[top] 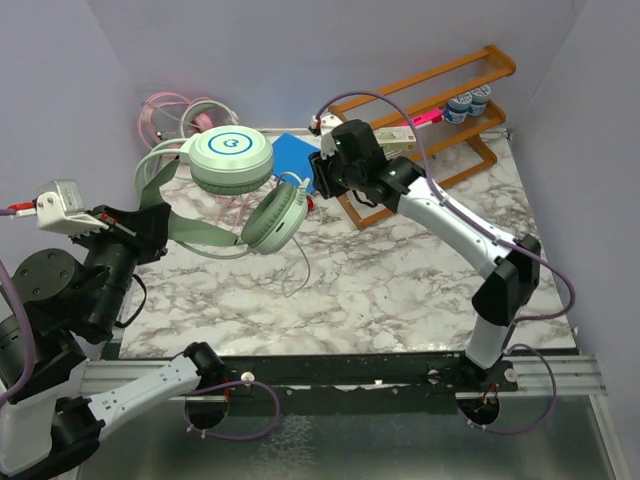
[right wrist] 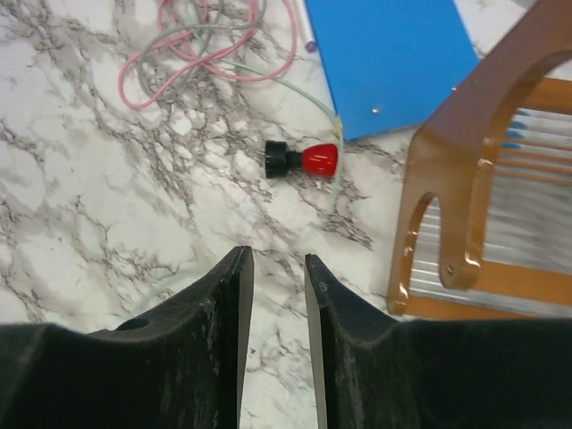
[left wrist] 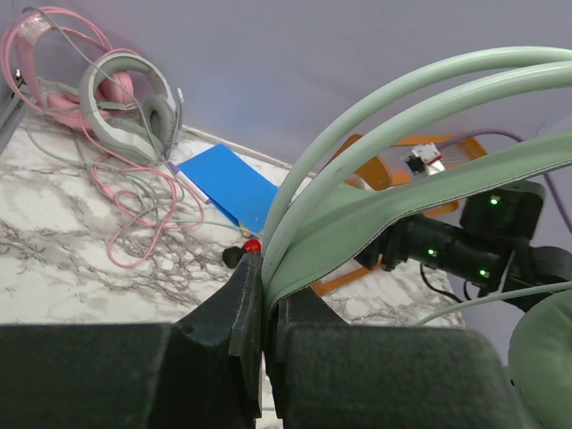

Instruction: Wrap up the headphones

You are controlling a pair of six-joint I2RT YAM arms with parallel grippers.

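My left gripper (top: 160,222) is shut on the inner strap of the pale green headphones (top: 232,152), which hang in the air with both ear cups to its right. In the left wrist view the green headband (left wrist: 375,201) rises from between the fingertips. A thin cable (top: 307,268) dangles below the lower ear cup (top: 275,217). My right gripper is partly open with nothing between its fingers. It is pointed down over the table, just right of that ear cup, apart from the headphones.
Pink and grey headphones (left wrist: 134,107) with tangled cords lie at the back left. Near them are a blue folder (right wrist: 393,67) and a red-and-black object (right wrist: 299,159). A wooden rack (top: 440,110) stands at the back right. The front of the marble table (top: 400,300) is clear.
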